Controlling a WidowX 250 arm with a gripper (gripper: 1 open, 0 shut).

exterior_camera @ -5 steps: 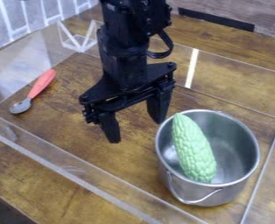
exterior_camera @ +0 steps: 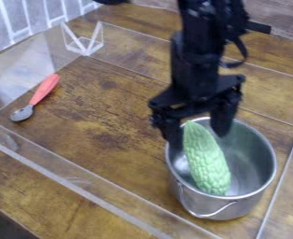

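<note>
My black gripper [exterior_camera: 194, 126] stands open just above the metal pot [exterior_camera: 255, 187], its fingers near the pot's back rim and the upper end of a pale green bitter melon [exterior_camera: 206, 161]. The melon leans inside the pot. Motion blur softens the arm, and I cannot tell whether a finger touches the melon.
A spoon with a red handle [exterior_camera: 42, 91] lies on the wooden table [exterior_camera: 87, 159] at the left. Clear plastic walls border the area, with a small white wire holder at the back left. The middle left of the table is clear.
The arm and open gripper have moved to the right, from beside the pot to over its back rim and the melon's top. The pot, melon and spoon look unmoved.
</note>
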